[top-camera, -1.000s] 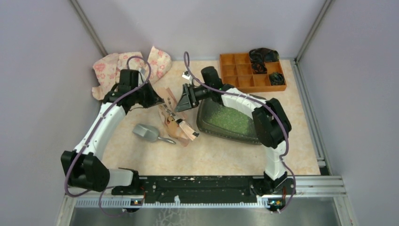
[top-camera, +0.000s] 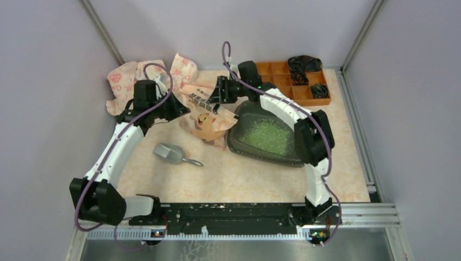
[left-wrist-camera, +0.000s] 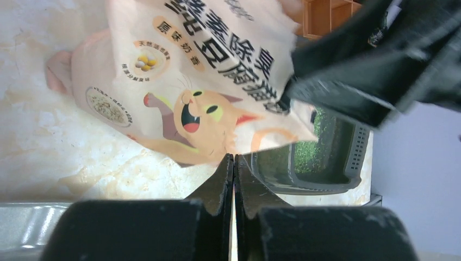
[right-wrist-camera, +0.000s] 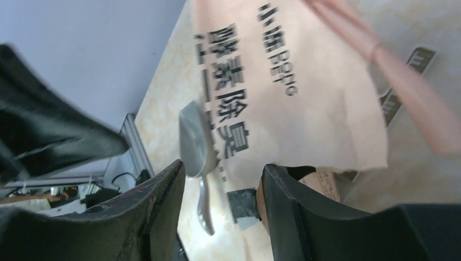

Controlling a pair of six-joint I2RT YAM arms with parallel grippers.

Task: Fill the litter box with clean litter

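Observation:
The cat-printed litter bag (top-camera: 204, 122) lies creased in the middle of the table, left of the dark green litter box (top-camera: 234, 141), which holds a layer of green litter (top-camera: 266, 136). My right gripper (top-camera: 215, 92) is over the bag's upper part; in the right wrist view the bag's printed flap (right-wrist-camera: 293, 109) lies at its fingertips, and whether it grips it cannot be told. My left gripper is left of the bag, its fingertips together, with nothing visible between them. A metal scoop (top-camera: 171, 154) lies front left of the bag.
An orange compartment tray (top-camera: 277, 84) with black bundles stands at the back right. Floral cloths (top-camera: 122, 81) lie at the back left. The table's front middle is clear.
My right gripper has moved toward the back, and the bag's upper part has shifted back with it, spreading the cat print into view. My left gripper has moved very little.

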